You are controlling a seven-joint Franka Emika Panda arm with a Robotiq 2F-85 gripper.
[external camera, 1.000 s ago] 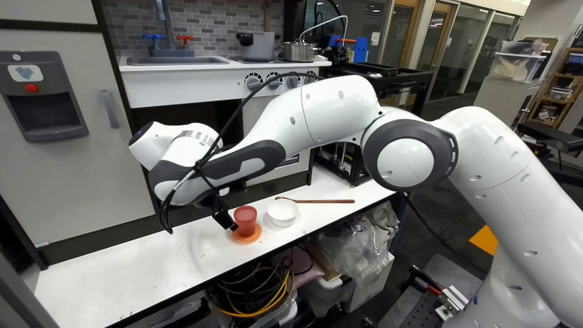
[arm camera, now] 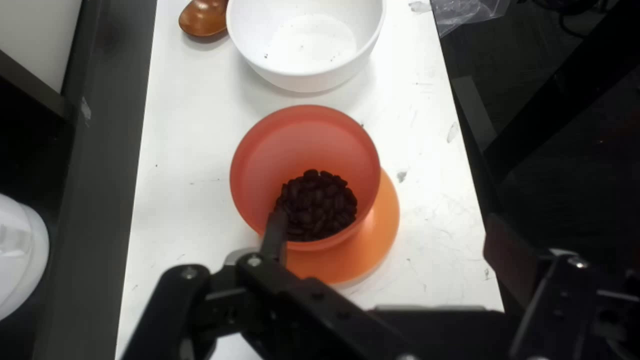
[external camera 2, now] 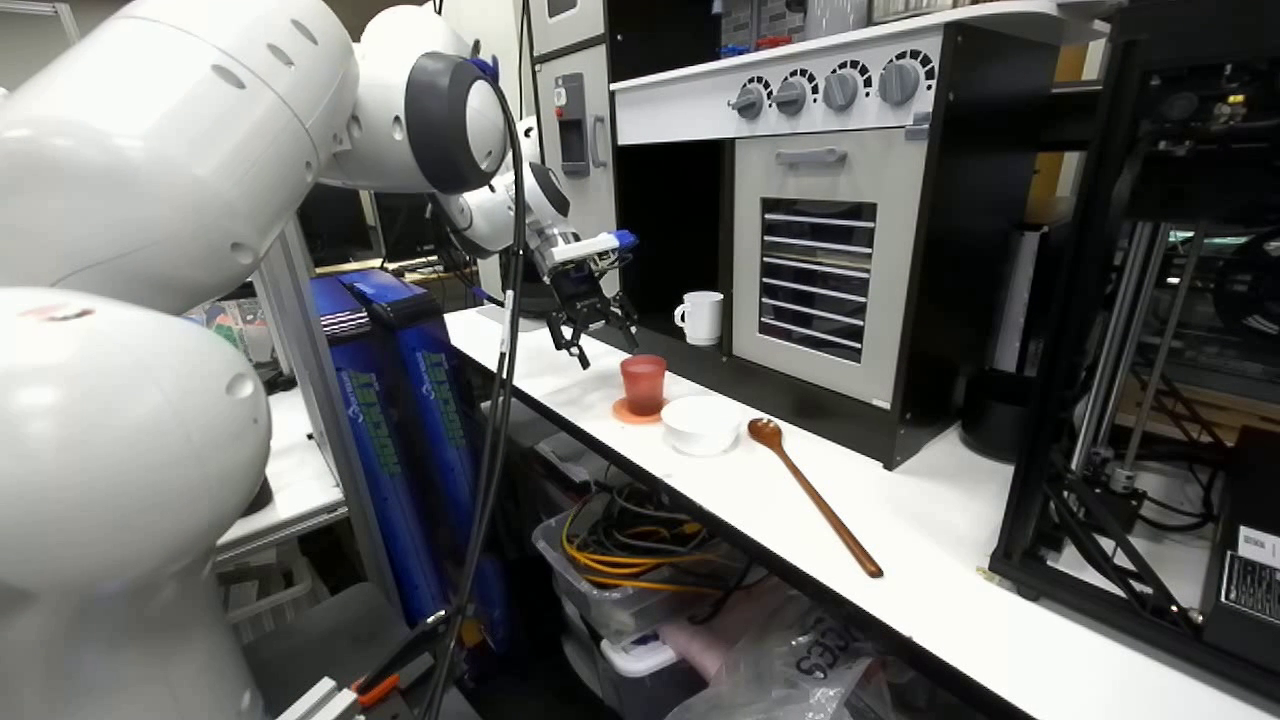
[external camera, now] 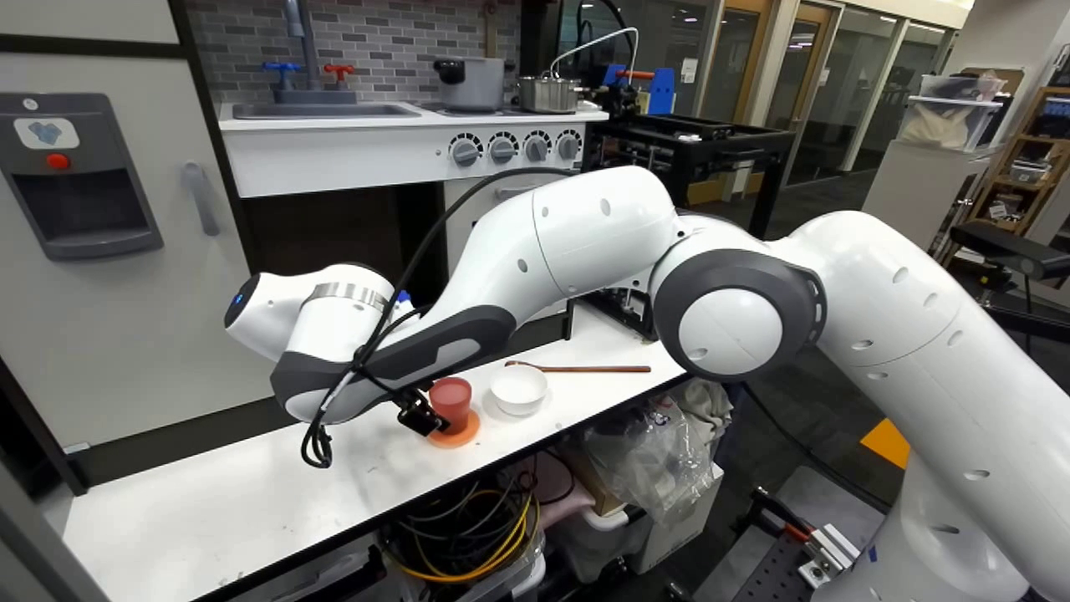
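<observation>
A red cup (arm camera: 306,144) stands upright on an orange coaster (arm camera: 375,231) on the white shelf. Dark beans (arm camera: 316,206) lie in the bottom of the cup. My gripper (external camera 2: 607,348) is open, tilted down beside the cup on the side away from the white bowl (external camera 2: 702,426). In the wrist view one finger (arm camera: 274,237) overlaps the cup's near rim, while the other finger (arm camera: 510,258) is well off to the right, past the shelf edge. Nothing is between them. Whether a finger touches the cup, I cannot tell. Apart from a few specks, the bowl looks empty.
Beyond the bowl lies a wooden spoon (external camera 2: 816,498). A white mug (external camera 2: 701,317) stands against the toy kitchen (external camera 2: 828,162) behind the cup. The shelf's front edge drops off to bins of cables (external camera: 471,532). Clear shelf (external camera: 251,492) extends left in exterior view 1.
The arm has come down, and my gripper now sits lower and slightly closer to the cup. The cup, coaster, bowl and spoon have stayed in place.
</observation>
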